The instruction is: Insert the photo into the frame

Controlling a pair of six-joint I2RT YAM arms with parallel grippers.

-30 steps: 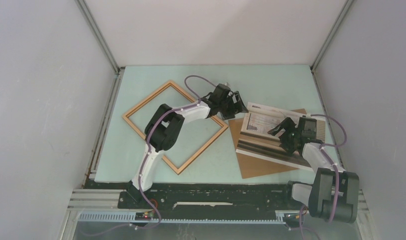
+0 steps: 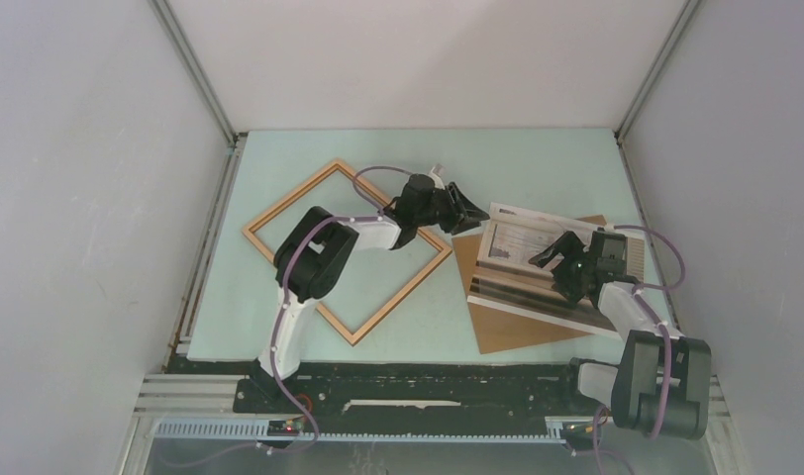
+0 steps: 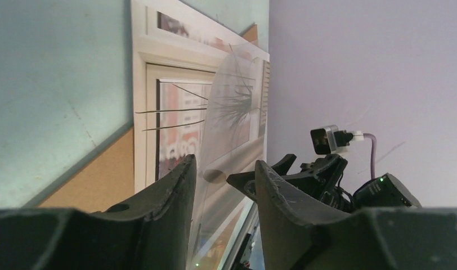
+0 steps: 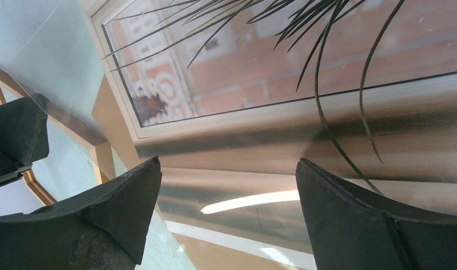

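Note:
The photo [image 2: 522, 240], a printed picture with pale borders and dark plant leaves, lies on the right side of the table over a brown board [image 2: 512, 334]. A clear sheet [image 3: 222, 132] rises over it in the left wrist view, its curved edge running down through the gap between my left fingers. My left gripper [image 2: 471, 222] is partly open near the photo's left end; contact with the sheet cannot be made out. Over the photo, my right gripper stands wide open, nothing visibly gripped. The empty wooden frame [image 2: 398, 302] lies at the left, partly under my left arm.
Bare table [image 2: 547, 173] stretches behind the photo and shows inside the wooden frame. White walls close off both sides and the back. A dark strip [image 2: 477, 379] runs along the front.
My left gripper has shifted slightly left, and its fingers have come closer together. The right arm, the photo and the wooden frame look unchanged.

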